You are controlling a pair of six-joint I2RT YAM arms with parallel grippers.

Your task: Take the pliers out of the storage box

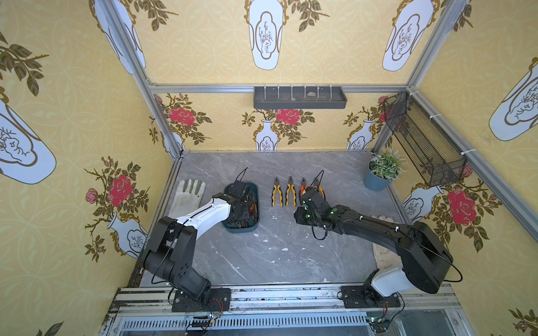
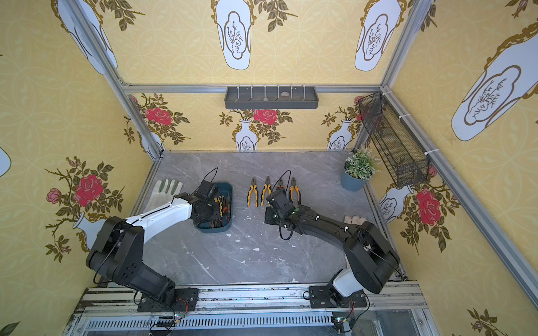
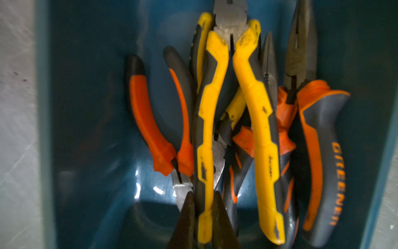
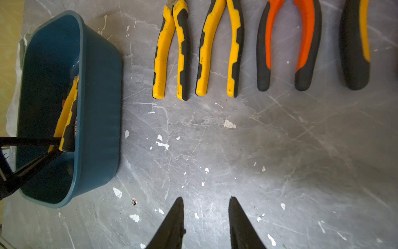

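The blue storage box [image 2: 225, 226] stands left of centre, holding several pliers, including a yellow-black pair [image 3: 263, 141] on top and orange-grey pairs [image 3: 319, 174]. My left gripper is down in the box, its tips either side of the yellow-black pair's left handle, part open; whether it grips is unclear. My right gripper hangs open over bare table right of the box, with nothing between its fingers, below a row of pliers [image 4: 213, 25] lying out on the table.
A potted plant [image 1: 377, 179] stands at the back right. A pale glove [image 1: 185, 204] lies left of the box, another [image 1: 385, 254] under the right arm. A wire basket [image 1: 426, 151] and a grey rack [image 1: 299, 103] hang on the walls. The front middle is clear.
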